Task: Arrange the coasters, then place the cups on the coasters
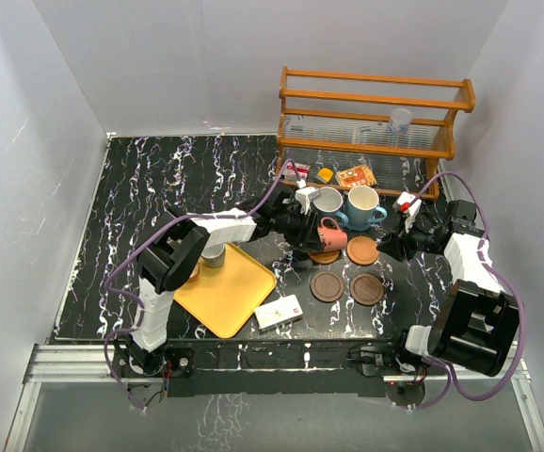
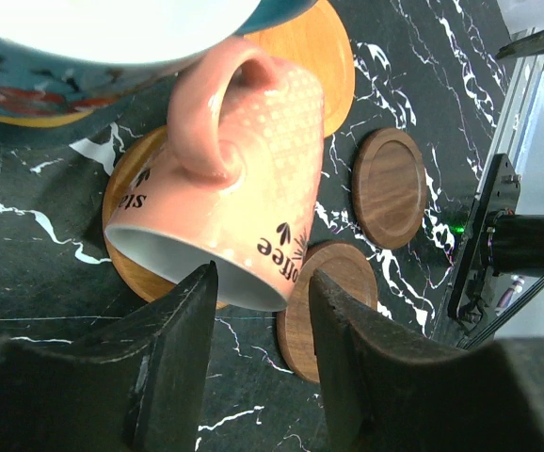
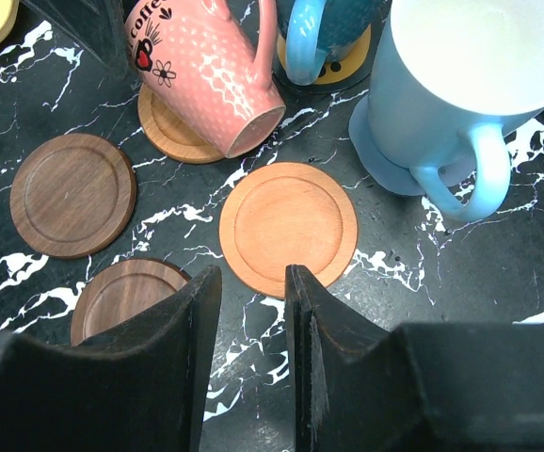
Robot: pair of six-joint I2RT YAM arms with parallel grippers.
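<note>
The pink cup (image 1: 332, 237) lies on its side across a light wooden coaster (image 3: 171, 132), its mouth toward my left gripper and its handle toward the back. My left gripper is partly open, its fingertips close to the cup's rim; whether they touch it cannot be made out. Beside that coaster is a bare light wooden coaster (image 3: 289, 226). Two dark wooden coasters (image 3: 72, 196) (image 3: 126, 297) lie in front, empty. My right gripper stands partly open over the bare light coaster's near edge, nothing between its fingers.
Behind the pink cup stand a blue-handled patterned cup (image 1: 328, 201) and a large light-blue cup (image 1: 362, 205), close to it. A wooden rack (image 1: 376, 149) fills the back. At the left are a yellow tray (image 1: 225, 301) with cups and a white box (image 1: 279, 313).
</note>
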